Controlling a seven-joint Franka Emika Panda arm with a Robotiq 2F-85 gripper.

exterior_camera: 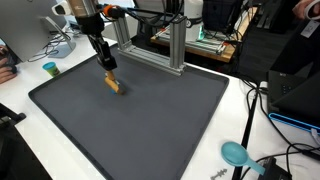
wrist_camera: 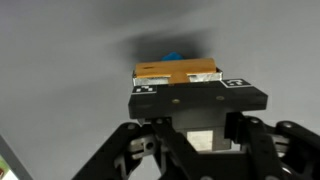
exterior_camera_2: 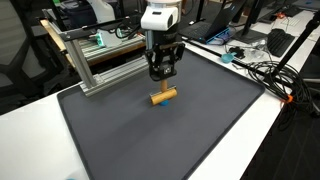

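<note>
A wooden mallet-like piece (exterior_camera_2: 163, 97) has a round bar lying crosswise and a thin upright stem. My gripper (exterior_camera_2: 162, 77) points down and is shut on that stem, just above the bar. From the first exterior side, the piece (exterior_camera: 113, 84) appears at or close above the dark mat; whether it touches cannot be told. In the wrist view the wooden bar (wrist_camera: 172, 70) shows beyond the dark fingers, which hide most of the stem. A small blue patch (wrist_camera: 174, 56) peeks out beside the bar.
The dark mat (exterior_camera: 150, 125) is bare in front and to the right. A silver-grey metal frame (exterior_camera: 177, 40) stands behind it. A teal cup (exterior_camera: 51, 69) sits off its left edge, and a turquoise round object (exterior_camera: 236, 154) lies on the white table at right.
</note>
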